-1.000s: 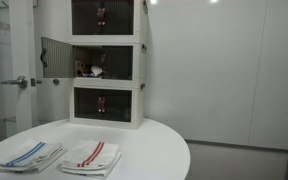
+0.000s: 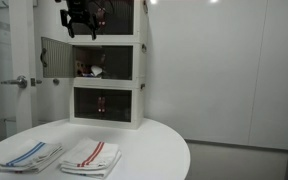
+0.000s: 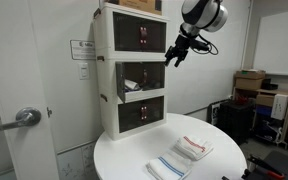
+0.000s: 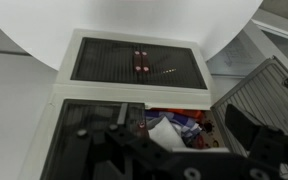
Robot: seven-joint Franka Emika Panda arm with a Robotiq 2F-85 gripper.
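Note:
A white three-tier cabinet [image 2: 106,85] with dark see-through doors stands at the back of the round table. Its middle compartment has the left door [image 2: 56,58] swung open, and inside lie a white cloth [image 4: 166,132] and some blue, red and orange items. Two folded towels lie on the table: one with blue stripes [image 2: 26,156], one with red stripes [image 2: 90,157]. My gripper [image 2: 82,30] hangs open high in front of the top compartment, empty, above the towels. In the wrist view its dark fingers partly cover the middle compartment.
The white round table [image 3: 119,155] has bare room around the towels. A door with a handle [image 2: 20,81] is at the left. Shelving with boxes [image 3: 249,80] stands at the far right, away from the cabinet.
My gripper was out of view a second ago, and now its tips show at the top left edge. It has come lower and to the right, in front of the cabinet's top. Towels and cabinet are unmoved.

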